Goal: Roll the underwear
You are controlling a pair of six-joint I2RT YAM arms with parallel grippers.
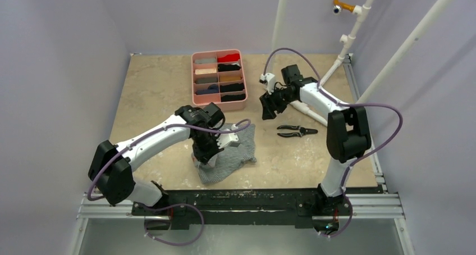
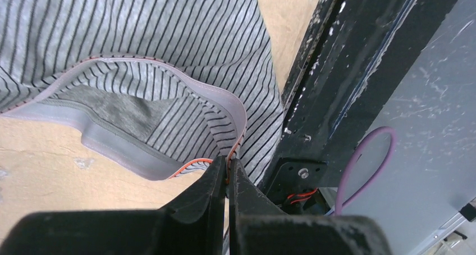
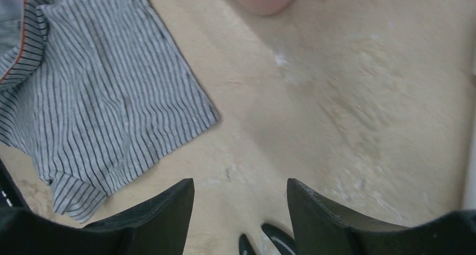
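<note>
Grey striped underwear (image 1: 230,165) (image 2: 140,24) lies spread and folded on the table at front centre, its waistband showing in the left wrist view. My left gripper (image 1: 203,156) is shut on the edge of the waistband, low at the cloth's left side. My right gripper (image 1: 268,109) stands open above the table, right of the underwear, with nothing between its fingers.
A pink divided box (image 1: 195,98) of rolled cloths stands at the back centre. Pruning shears (image 1: 303,131) lie right of the underwear. White pipes (image 1: 314,115) stand at the right. The table's left part is clear.
</note>
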